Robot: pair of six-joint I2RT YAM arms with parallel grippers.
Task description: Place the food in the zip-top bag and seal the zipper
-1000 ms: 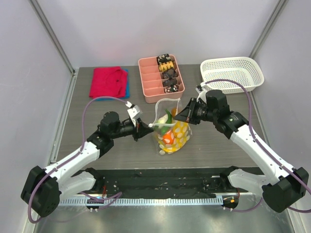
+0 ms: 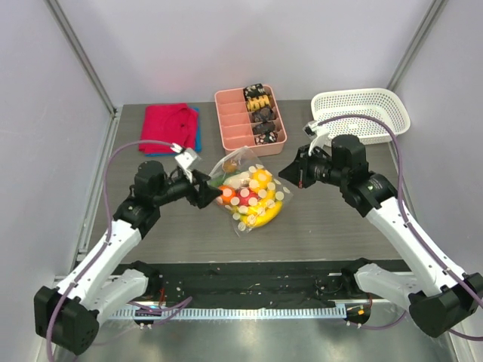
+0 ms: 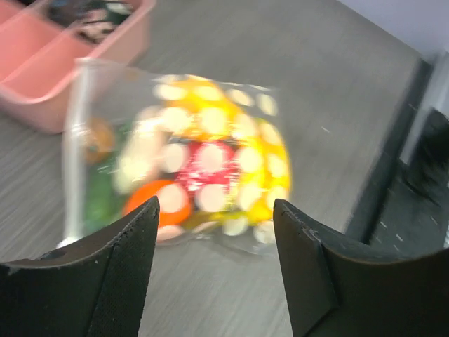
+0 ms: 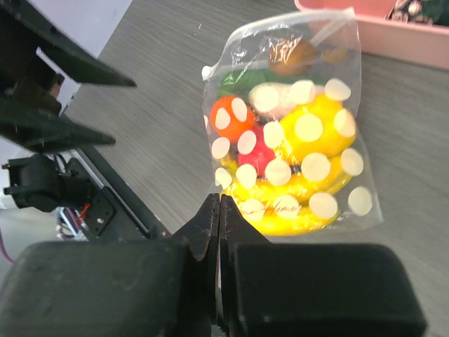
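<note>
The clear zip bag (image 2: 249, 193) lies flat mid-table, food inside: yellow bananas, a red item, an orange one (image 4: 231, 117), green and brown pieces. Its top edge with white slider (image 4: 208, 72) lies at the upper-left; whether it is sealed I cannot tell. My left gripper (image 2: 209, 194) hangs at the bag's left end, fingers apart, nothing visible between them. My right gripper (image 2: 300, 179) is off the bag's right side, fingertips together with nothing between them.
A pink divided organizer (image 2: 232, 113) with small items stands behind the bag. Red cloths (image 2: 166, 128) lie back left, a white basket (image 2: 355, 105) back right. The front of the table is clear.
The bag, upright with its mouth gaping earlier, now lies flat. My left gripper has moved left and opened; my right gripper has drawn away to the right of the bag and shut.
</note>
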